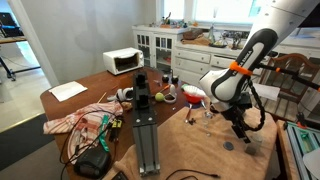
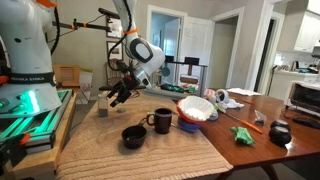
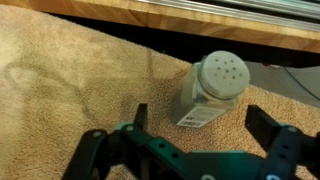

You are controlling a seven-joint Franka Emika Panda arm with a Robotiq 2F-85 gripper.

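Note:
A small clear shaker (image 3: 192,103) with a round, pale grey perforated lid (image 3: 224,74) stands on the tan mat in the wrist view. My gripper is over the mat, its fingers spread apart. The shaker shows in the gap between the dark fingers, beyond the fingertips, with space visible on both sides. In exterior view 2 the shaker (image 2: 103,105) stands close beside the lowered gripper (image 2: 120,98). The arm partly hides the shaker in exterior view 1.
A black mug (image 2: 160,121) and a dark cup (image 2: 134,138) stand on the mat (image 2: 180,150). Stacked bowls, the top one white (image 2: 197,106), sit nearby. A wooden edge (image 3: 200,20) with a dark gap runs behind the shaker. A tall grey post (image 1: 146,135) rises mid-table.

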